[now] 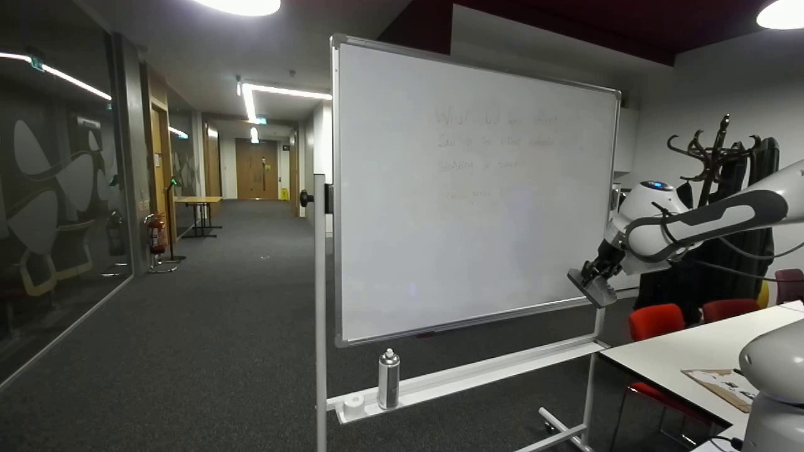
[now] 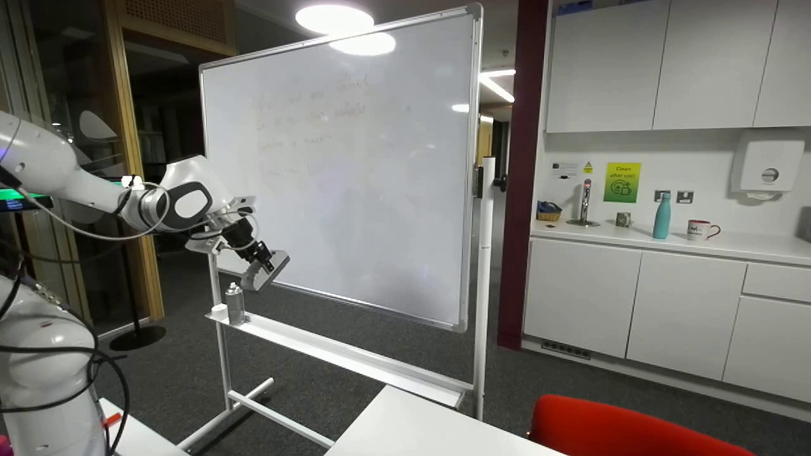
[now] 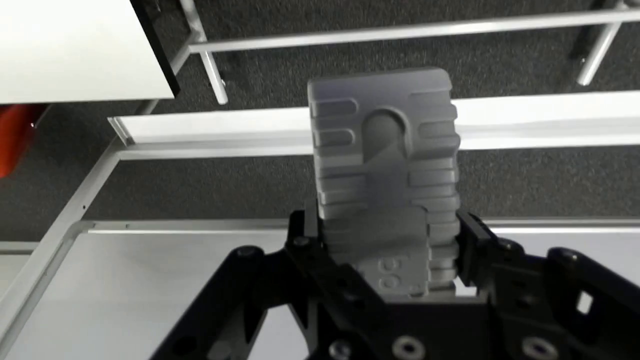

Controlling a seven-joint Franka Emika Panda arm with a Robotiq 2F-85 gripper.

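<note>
My gripper is shut on a grey ribbed board eraser (image 3: 384, 180), one finger on each long side. In exterior view 1 the eraser (image 1: 595, 289) is tilted, held in front of the lower right part of the whiteboard (image 1: 452, 241). Whether it touches the board cannot be told. Faint handwriting (image 1: 494, 142) shows on the board's upper part. From the other side, exterior view 2 shows the eraser (image 2: 266, 271) near the board's lower left area, above the stand's tray.
A spray can (image 1: 389, 379) and a small white roll (image 1: 353, 407) stand at one end of the stand's tray (image 1: 482, 372). A white table (image 1: 723, 339) with a clipboard lies beside the arm, red chairs (image 1: 656, 321) behind it. Most of the board's front is clear.
</note>
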